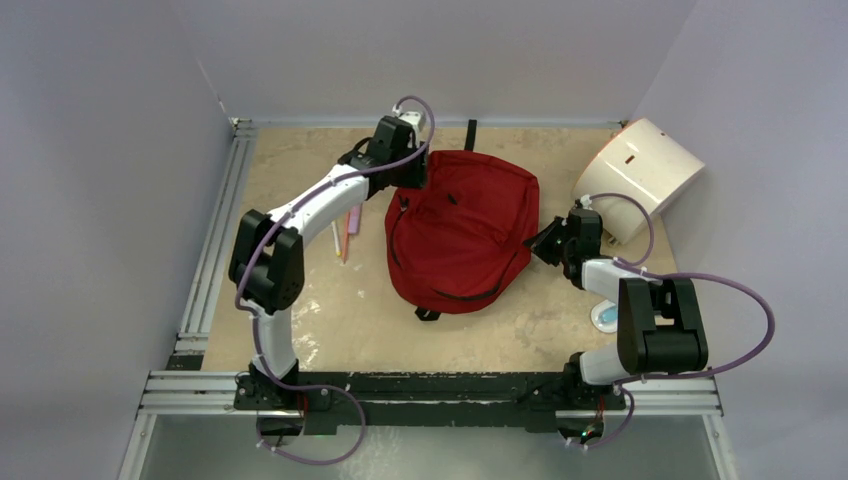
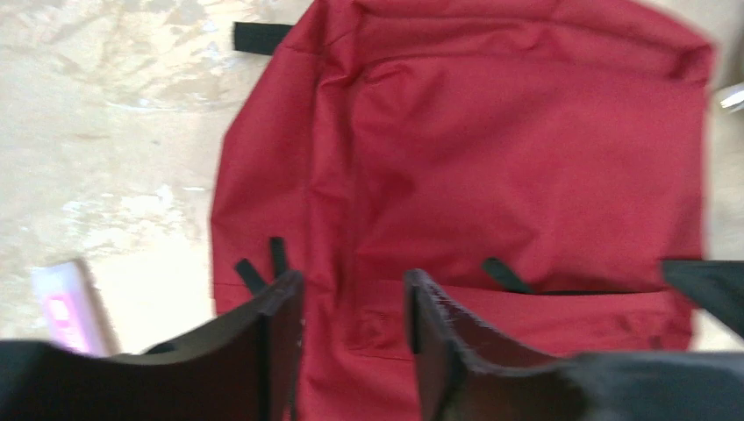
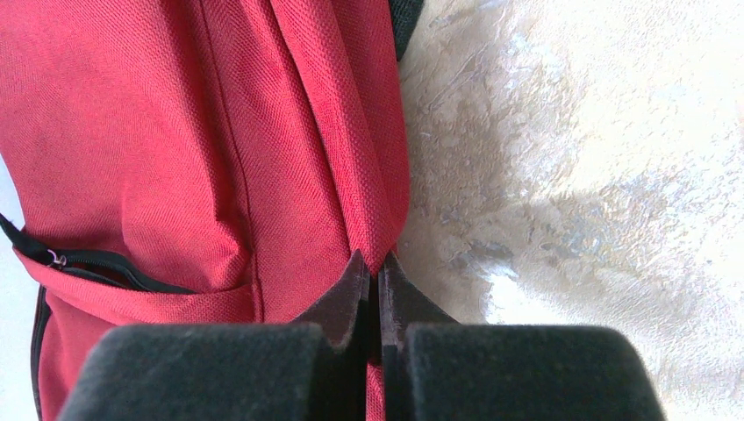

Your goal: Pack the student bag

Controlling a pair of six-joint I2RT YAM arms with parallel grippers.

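Observation:
The red bag (image 1: 465, 235) lies in the middle of the table, with a black zipper along its near edge. My right gripper is shut on the bag's right edge, and the red fabric shows above and below its fingertips. Above the bag's upper left part hangs my left gripper, its fingers apart and only bag fabric visible below the gap. A pink-and-white item (image 2: 68, 307) rests on the table left of the bag. Beside it in the top view lie an orange pencil (image 1: 345, 243) and a yellowish one (image 1: 337, 238). The left arm partly covers this area.
A white, drum-like container (image 1: 645, 175) lies on its side at the back right. Near the right arm, a small white round dish (image 1: 605, 317) has something blue in it. The front left of the table is clear, and a wall closes off the back.

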